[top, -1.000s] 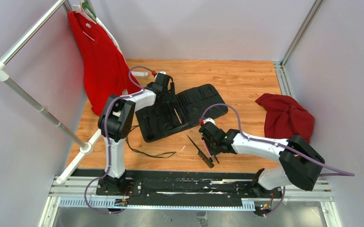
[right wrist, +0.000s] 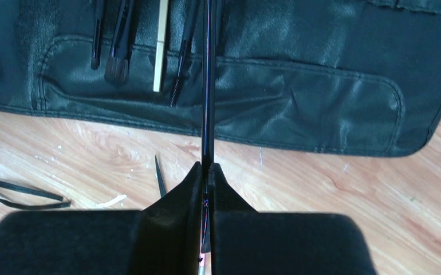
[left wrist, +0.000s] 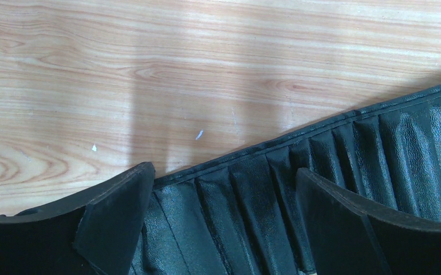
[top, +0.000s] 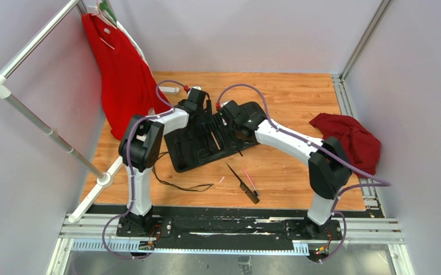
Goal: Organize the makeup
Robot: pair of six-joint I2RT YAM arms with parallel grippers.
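A black makeup roll lies unfolded on the wooden table. Several tools sit in its slots, among them a dark brush, a pale stick and a spoolie. My right gripper is shut on a thin dark stick-like tool, which points away over the roll's lower pocket. The left gripper stands open at the roll's far edge, its fingers apart over the pleated slots, nothing gripped between them. On the table in front lie a black comb and a pink stick.
The roll's tie cord trails over the table at the front left. A dark red cloth is heaped on the right, and a red garment hangs on the left. The back right of the table is bare.
My right arm has swung from beside the comb and pink stick up to the roll, carrying the thin dark tool. The left arm has stayed in place.
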